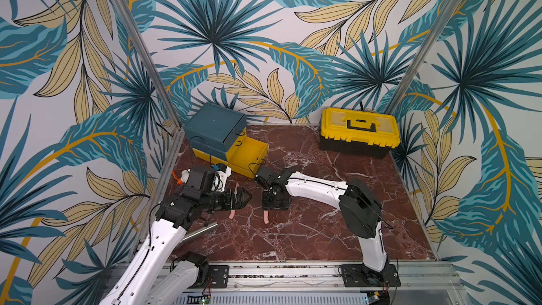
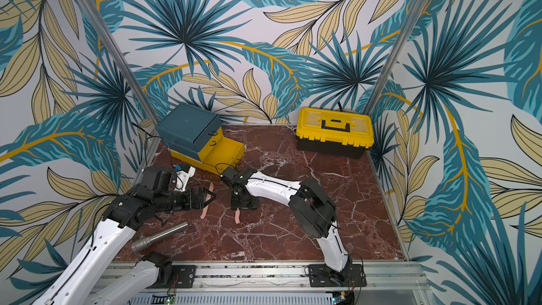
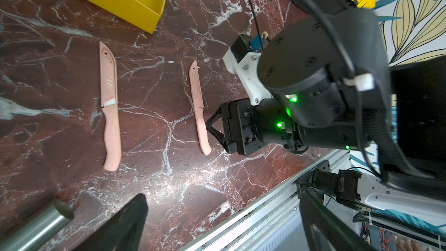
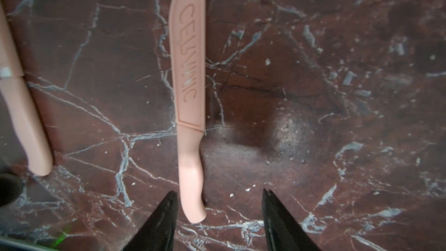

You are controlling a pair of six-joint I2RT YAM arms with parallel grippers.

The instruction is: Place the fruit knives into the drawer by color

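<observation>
Two pink sheathed fruit knives lie parallel on the marble table: the left knife [image 3: 111, 134] and the right knife [image 3: 201, 125]. My left gripper [image 1: 240, 197] is over the left knife, open, with the knife below it in its wrist view. My right gripper points down over the right knife [image 4: 190, 65], its fingertips apart either side of the handle end and beside it, nothing held. The blue drawer box [image 1: 217, 124] stands at the back left with its yellow drawer [image 1: 254, 163] pulled out.
A yellow-lidded toolbox [image 1: 359, 127] sits at the back right. A steel cylinder [image 3: 39, 225] lies at the front left of the table, left of the knives. The right side of the table is mostly clear.
</observation>
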